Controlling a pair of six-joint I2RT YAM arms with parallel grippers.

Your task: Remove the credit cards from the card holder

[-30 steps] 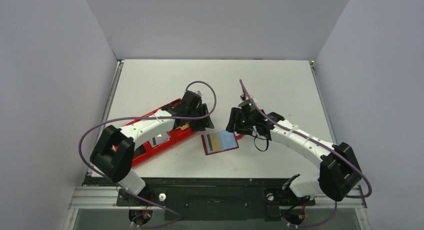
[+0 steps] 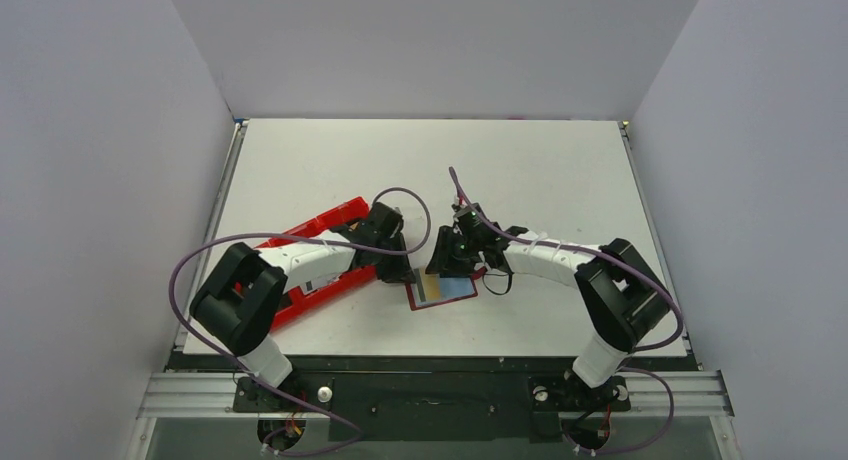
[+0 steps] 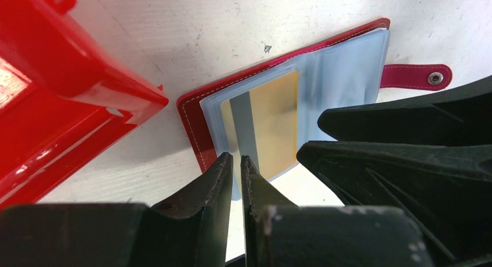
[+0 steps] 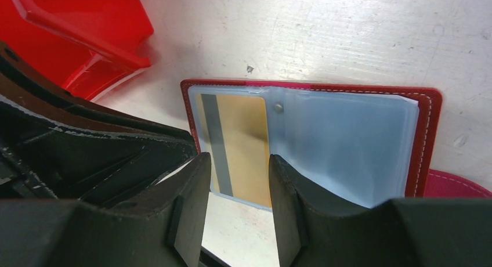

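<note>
The open red card holder (image 2: 440, 300) lies on the table with clear sleeves and a yellow card with a grey stripe (image 3: 272, 127) in its left half. My left gripper hovers low at that card's left part, its fingertips slightly apart, with nothing clearly between them. My right gripper is over the same card, fingertips part open on either side of its middle-right area. The two grippers are close together, each showing in the other's wrist view.
A red plastic rack (image 2: 325, 290) with compartments lies left of the holder, close to it. The back and right of the white table (image 2: 550, 170) are clear.
Both grippers have moved in toward the holder: the left came down and forward, the right swung leftward over it. The holder looks unmoved.
</note>
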